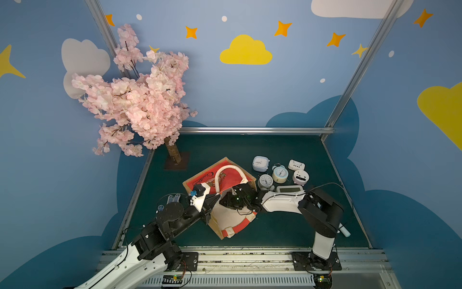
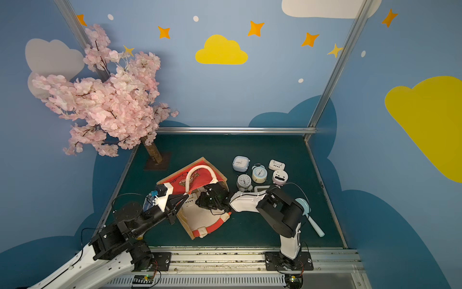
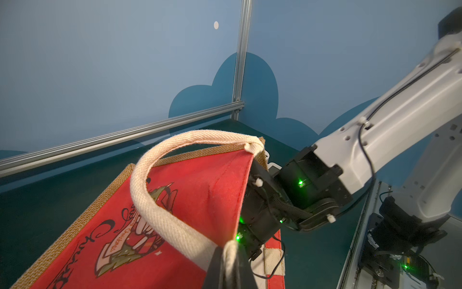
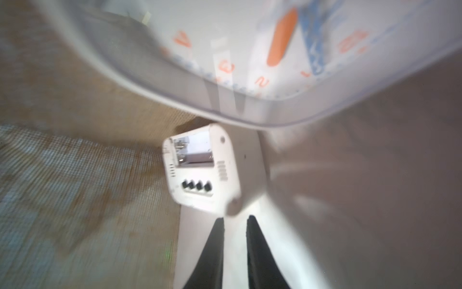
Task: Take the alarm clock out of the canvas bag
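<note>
The red canvas bag [image 1: 204,175] lies open on the table. My left gripper is shut on its white rope handle [image 3: 163,216]. My right gripper is inside the bag, its fingertips close together; whether anything is between them is unclear. In the right wrist view a white device with buttons and an empty battery bay [image 4: 197,173] lies just beyond the fingertips, and a large blurred clock face [image 4: 250,48] fills the top, close to the camera.
Several clocks [image 1: 280,173] stand right of the bag. A pink blossom tree [image 1: 144,106] stands back left. A light-blue handled object [image 2: 315,224] lies front right. The back middle of the table is clear.
</note>
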